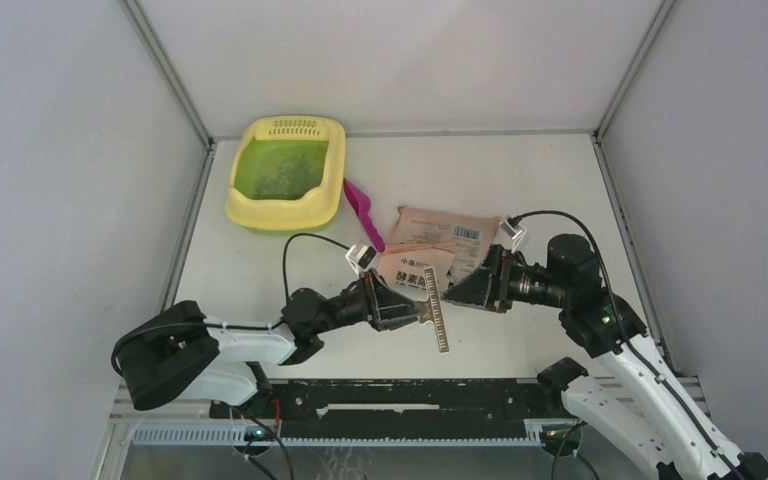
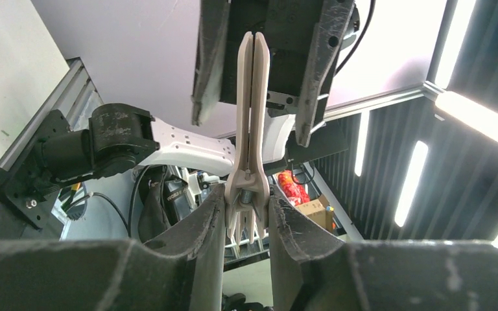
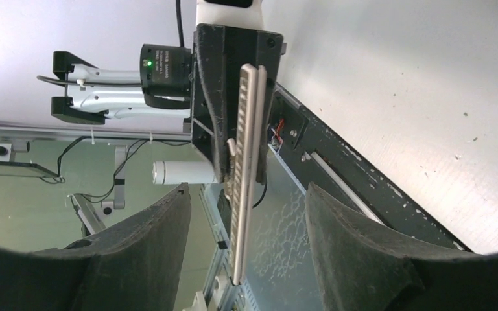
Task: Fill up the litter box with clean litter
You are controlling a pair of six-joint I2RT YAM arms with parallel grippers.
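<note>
A long beige clip (image 1: pixel 436 312) is pinched at its handle by my left gripper (image 1: pixel 421 311), which is shut on it above the table. In the left wrist view the clip (image 2: pixel 253 123) stands upright between the dark fingers. My right gripper (image 1: pixel 447 294) is open just right of the clip, empty and apart from it; the right wrist view has the clip (image 3: pixel 244 175) beyond its spread fingers (image 3: pixel 334 227). The yellow litter box (image 1: pixel 282 213), with a green inside, sits at the back left. A pink-brown litter bag (image 1: pixel 438 227) lies flat behind the grippers, its right end partly hidden.
A magenta scoop (image 1: pixel 359 204) lies between the box and the bag, its handle end by the bag's left edge. Bare table (image 1: pixel 560 180) shows at the back right. Walls enclose the back and both sides.
</note>
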